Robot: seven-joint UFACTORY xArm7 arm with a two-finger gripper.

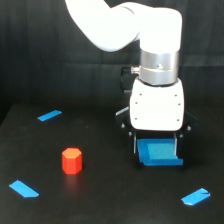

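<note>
A blue block-like piece [160,153] rests low in the right half of the camera view, directly beneath the arm's white hand. My gripper [156,148] reaches down over it, with one thin dark finger [134,143] by its left edge and the other near its right side. Whether the fingers touch the piece does not show clearly. The hand covers its upper back part. To the left, well apart from the gripper, a red hexagonal block [72,161] stands on the dark table.
Flat blue strips mark the table: one at the back left [49,115], one at the front left [23,189] and one at the front right [196,197]. Between the red block and the gripper the dark surface [105,170] is bare.
</note>
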